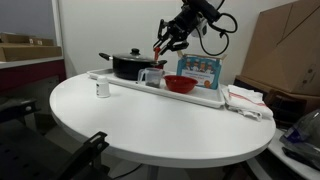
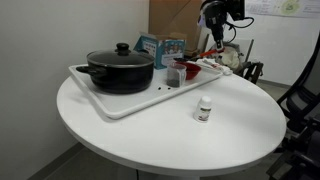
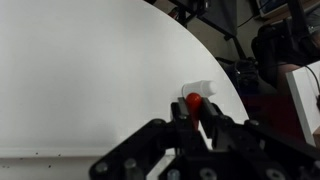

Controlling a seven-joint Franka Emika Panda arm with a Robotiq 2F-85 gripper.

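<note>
High above the back of the round white table, my gripper (image 1: pixel 160 47) points away from the arm, shut on a slim red object (image 3: pixel 193 101). Only the object's rounded red end shows clearly in the wrist view, between dark fingers; the rest of it is hidden. A small white bottle (image 1: pixel 102 88) stands upright on the bare tabletop, well away from the gripper. Beneath the gripper, on the white tray (image 2: pixel 118 108), are a clear measuring cup (image 2: pixel 177 75) and a red bowl (image 1: pixel 181 84).
A lidded black pot (image 2: pixel 121 72) fills one end of the tray. Behind the bowl is a blue picture box (image 1: pixel 198 69). A white cloth (image 1: pixel 247 101) lies at the far side. The table's front (image 1: pixel 150 130) is clear.
</note>
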